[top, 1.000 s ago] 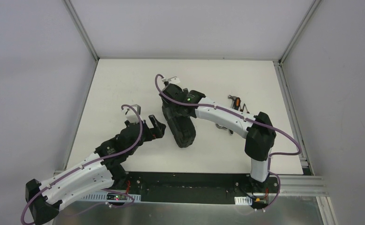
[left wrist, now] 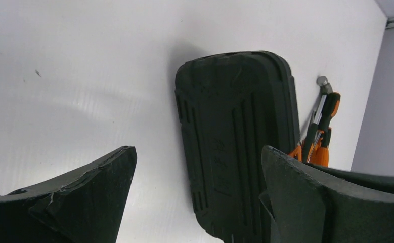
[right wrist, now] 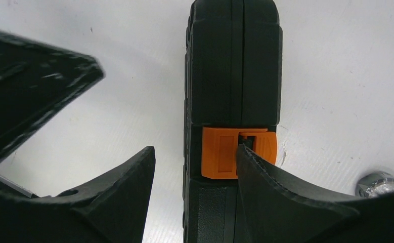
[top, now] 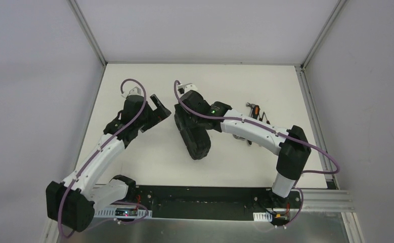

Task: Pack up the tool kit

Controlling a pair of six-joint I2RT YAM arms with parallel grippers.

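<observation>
A black tool case (top: 197,144) lies at table centre. My right gripper is over it, one finger at the orange latch (right wrist: 218,152); the other stands to the left over the table, so whether the latch or case is held is unclear. My left gripper is open left of the case, which shows between and beyond its fingers in the left wrist view. A group of tools (left wrist: 329,111), with hammer and orange handles, lies to the right, partly hidden by the right arm in the top view.
The table (top: 129,86) is clear at back and left. Walls frame the sides and back. The right arm spans the right half of the table above the tools.
My left arm has moved toward the back of the table, its gripper turned. The right arm has shifted slightly right; the case has barely moved.
</observation>
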